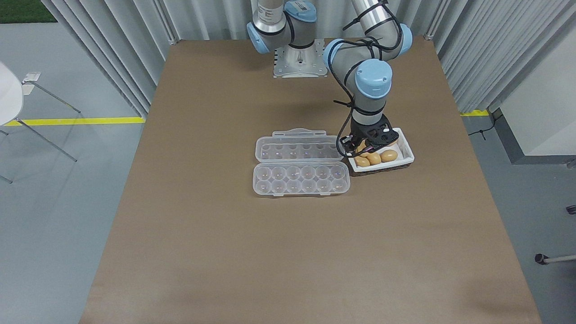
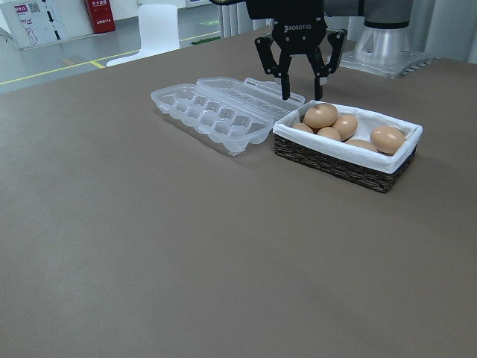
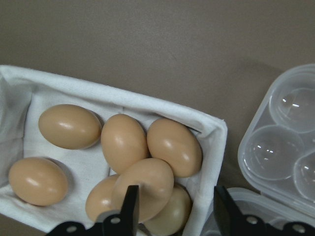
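My gripper (image 2: 301, 87) is open above the left end of a cloth-lined basket (image 2: 348, 160), nothing between its fingers. The basket holds several brown eggs (image 3: 69, 126); in the left view one egg (image 2: 321, 115) sits high at that end, just under the fingers, and in the wrist view it lies beyond the fingertips. An empty clear egg box (image 1: 300, 178) lies open beside the basket, its two halves showing in the front view; the wrist view shows its cups (image 3: 272, 151) at the right.
The brown table (image 1: 302, 248) is clear in front and to both sides. Part of the arm and its base plate (image 1: 299, 67) stand at the back edge. A white chair (image 2: 153, 37) is beyond the table.
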